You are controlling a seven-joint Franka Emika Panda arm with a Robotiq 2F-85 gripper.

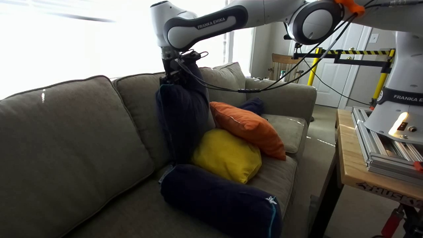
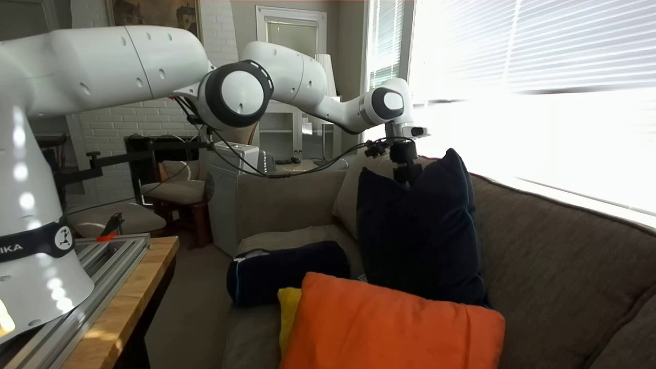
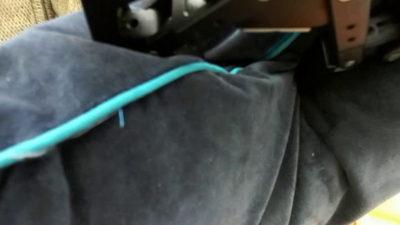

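Observation:
A large navy pillow with teal piping stands upright against the sofa back. My gripper is at its top edge, pointing down, with its fingers spread apart. In the wrist view, the dark fingers stand wide of each other over bunched navy cloth and the teal piping. The fingertips are partly hidden by the fabric. In the second exterior view, the gripper sits in the dip between the top corners of the pillow.
A yellow pillow and an orange pillow lie in front of the navy one. A navy bolster rests on the seat nearby. Sofa back cushions rise behind; the left seat is bare.

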